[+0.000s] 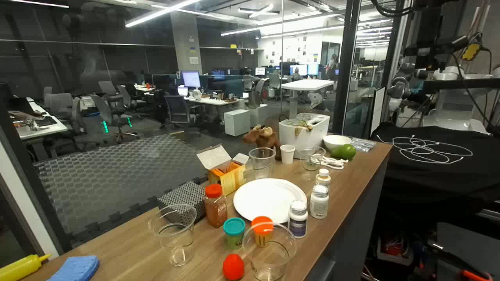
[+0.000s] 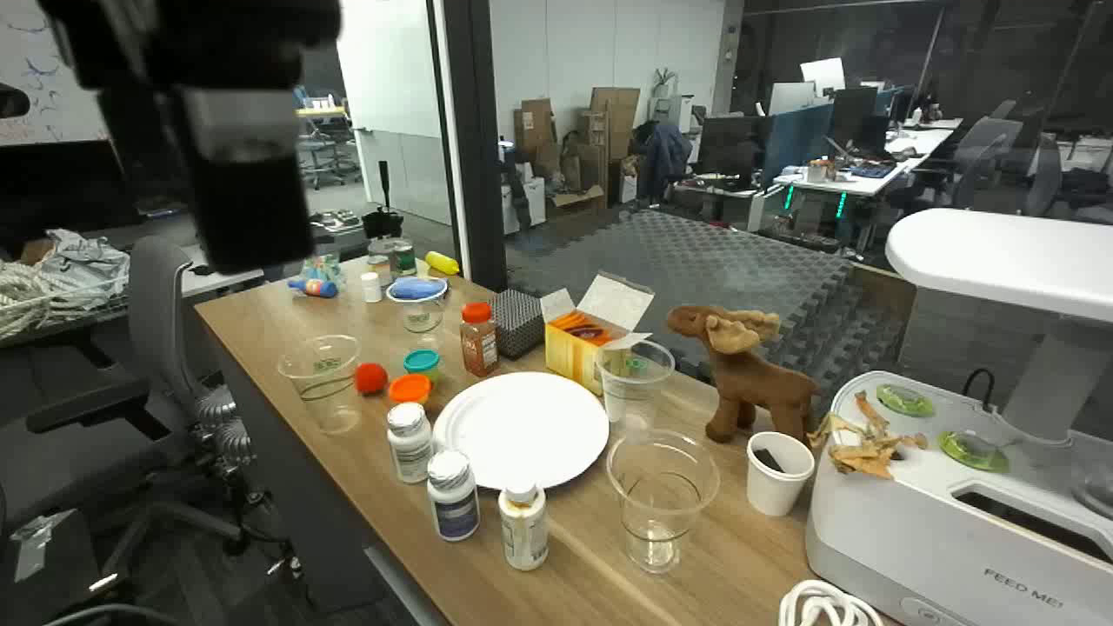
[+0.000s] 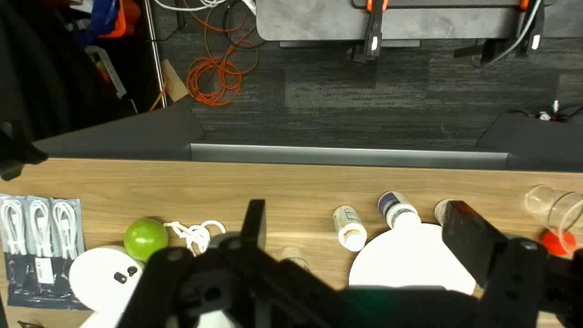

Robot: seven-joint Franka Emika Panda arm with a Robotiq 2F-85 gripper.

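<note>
My gripper stands open above the table in the wrist view, its two dark fingers wide apart and nothing held between them. Below the gap, seen from overhead, are a white-capped bottle point(image 3: 348, 227), a purple-labelled bottle point(image 3: 394, 207) and part of a white plate point(image 3: 407, 259). A third bottle point(image 3: 443, 210) is partly hidden by the right finger. In exterior view 2 a blurred dark part of the arm point(image 2: 235, 136) hangs at the upper left, clear of the objects. The plate point(image 1: 267, 199) looks empty.
Clear cups point(image 1: 177, 239), an orange ball point(image 1: 233, 267), an opened yellow box point(image 1: 229, 177), a red-capped jar point(image 1: 215, 208) and a toy moose point(image 2: 743, 365) crowd round the plate. A white planter point(image 1: 302, 133), bowl point(image 1: 336, 141) and green fruit point(image 1: 344, 152) occupy one end. Bare wood point(image 3: 295, 186) runs along the edge.
</note>
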